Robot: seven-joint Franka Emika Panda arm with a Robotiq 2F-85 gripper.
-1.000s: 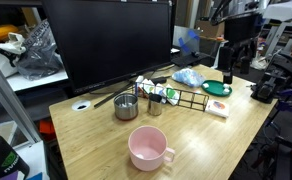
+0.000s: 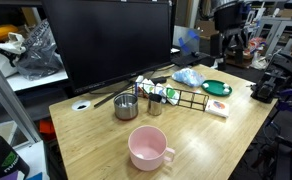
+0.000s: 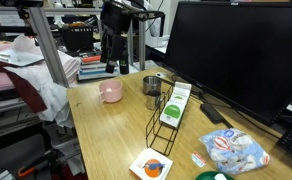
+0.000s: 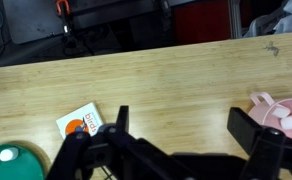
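Observation:
My gripper is open above the wooden table, with bare tabletop showing between its fingers. In exterior view 1 the gripper (image 2: 238,50) hangs high on the right, well clear of everything on the table. A pink mug (image 2: 146,148) stands at the near left there; the wrist view shows small pale blocks inside the mug (image 4: 267,101). A green plate (image 2: 217,90) lies at the far right with small white items on it. Near the plate is a flat white box (image 4: 79,122) with an orange print.
A black wire rack (image 3: 167,120) holds a white-and-green pack (image 3: 175,104). Beside it stand a metal pot (image 2: 126,106) and a smaller metal cup (image 2: 154,107). A plastic bag (image 3: 232,150) lies near the monitor (image 3: 231,50). The table's front right is free.
The objects on the table have not moved.

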